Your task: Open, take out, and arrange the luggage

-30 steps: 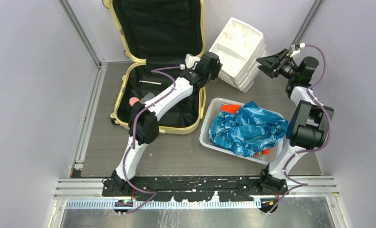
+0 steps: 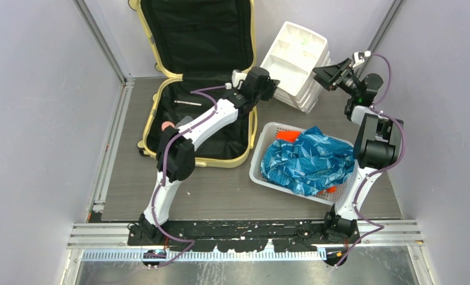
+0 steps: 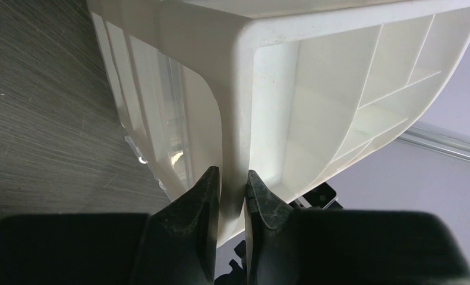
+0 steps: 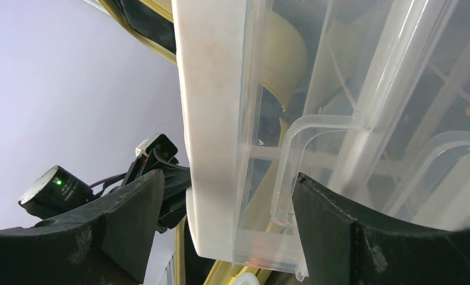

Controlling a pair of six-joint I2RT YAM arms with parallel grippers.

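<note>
In the top view the yellow suitcase (image 2: 250, 130) lies open at left, holding a few small items. A tilted stack of white compartment trays (image 2: 289, 71) stands right of it. My left gripper (image 2: 273, 86) is at the stack's left edge; in its wrist view its fingertips (image 3: 232, 193) straddle the top tray's rounded rim, part open or closing. My right gripper (image 2: 320, 76) is at the stack's right side; in its wrist view its fingers (image 4: 229, 225) are parted around the stack's white and clear plastic edge.
A grey plastic basket (image 2: 257, 160) with crumpled blue material and orange items sits at front right. Side walls bound the workspace. Bare table lies along the front left and right of the stack.
My right gripper and arm have moved left, closer to the tray stack. My left gripper has shifted very slightly; the trays look unmoved.
</note>
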